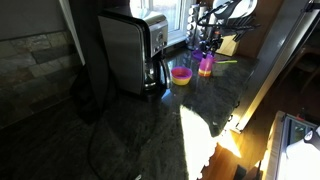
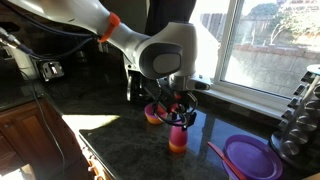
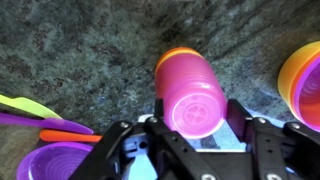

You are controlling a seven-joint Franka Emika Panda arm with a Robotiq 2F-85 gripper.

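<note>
A pink bottle (image 3: 190, 85) with an orange lower band is seen from above in the wrist view, its round top towards the camera. My gripper has one finger on each side of that top; whether they press on it cannot be made out. In exterior view 2 the bottle (image 2: 178, 140) stands upright on the dark counter, right below the gripper (image 2: 180, 110). Exterior view 1 shows the bottle (image 1: 206, 66) far back, under the arm, with the fingers too small to read.
A pink and yellow bowl (image 1: 181, 75) stands close beside the bottle. Around are a purple plate (image 2: 252, 158) and colored utensils (image 3: 65, 126). A coffee maker (image 1: 135, 50) and a dark rack (image 2: 298, 120) rise from the counter. The near counter is clear.
</note>
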